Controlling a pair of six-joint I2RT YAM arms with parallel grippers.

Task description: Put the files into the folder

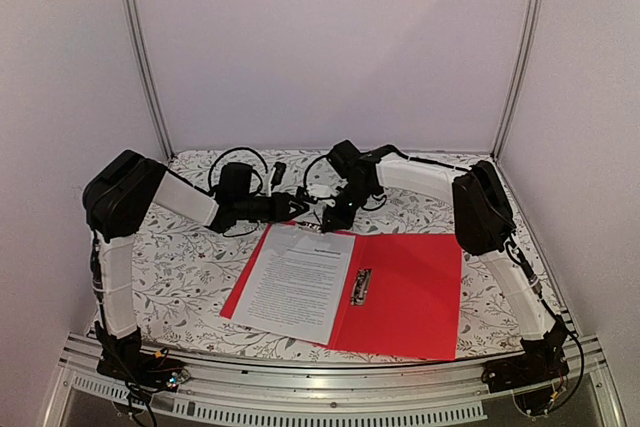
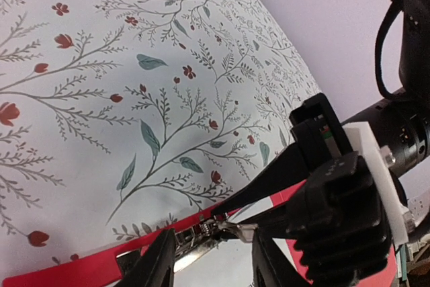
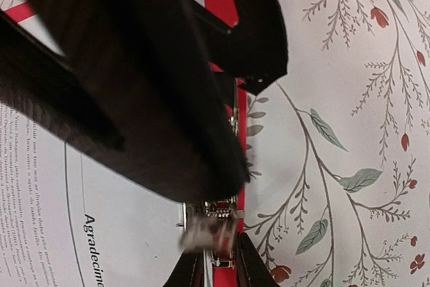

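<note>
An open red folder lies on the table, printed sheets on its left half and a metal clip near the spine. At the folder's top edge is another metal clip, also seen close in the left wrist view. My left gripper hovers at the left end of that clip; my right gripper is just right of it, over the papers' top. The black fingers of both crowd the clip in the wrist views; whether anything is between them I cannot tell.
The patterned table is clear left of the folder and behind it. White walls stand at the back and sides.
</note>
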